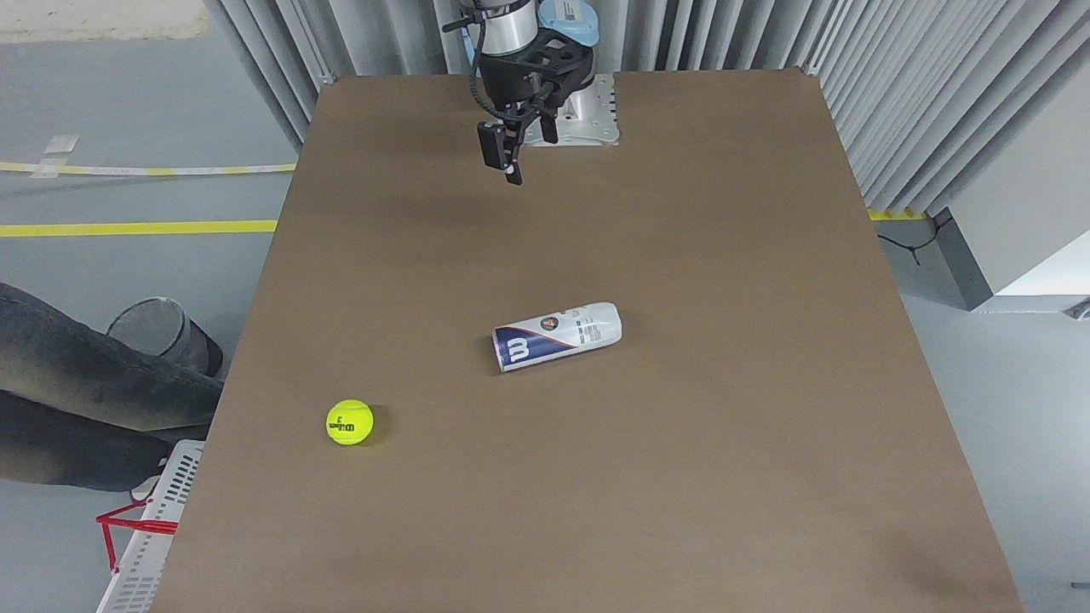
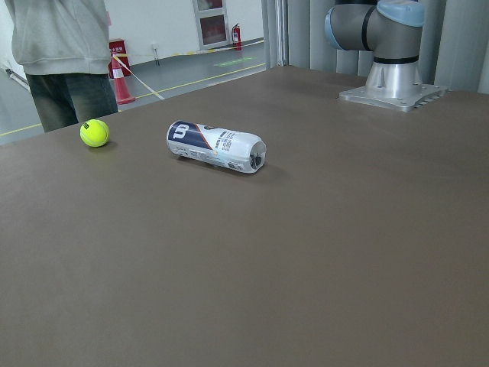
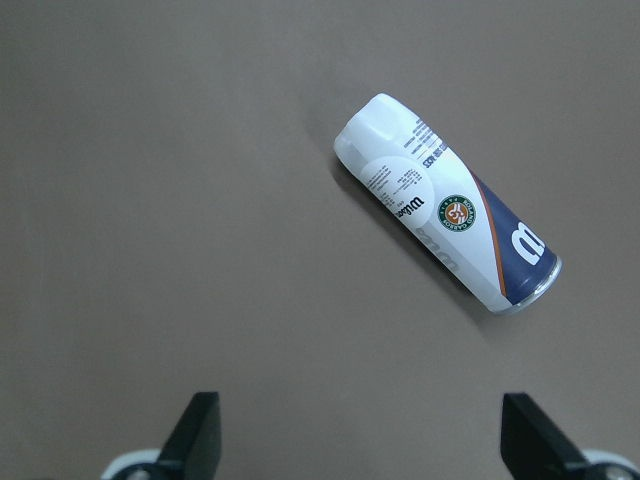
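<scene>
A white-and-blue Wilson can (image 1: 557, 335) lies on its side near the middle of the table, also in the left view (image 2: 216, 147) and upper right of the wrist view (image 3: 448, 200). A yellow-green tennis ball (image 1: 349, 422) rests to the lower left of it in the front view. My gripper hangs at the back of the table, above it and away from both objects. In the wrist view its two fingers stand wide apart, with nothing between them.
The brown table (image 1: 715, 429) is otherwise clear. The robot's base (image 2: 393, 95) stands at the back edge, with a corrugated curtain behind it. A person (image 2: 65, 69) stands beside the table at the ball's side.
</scene>
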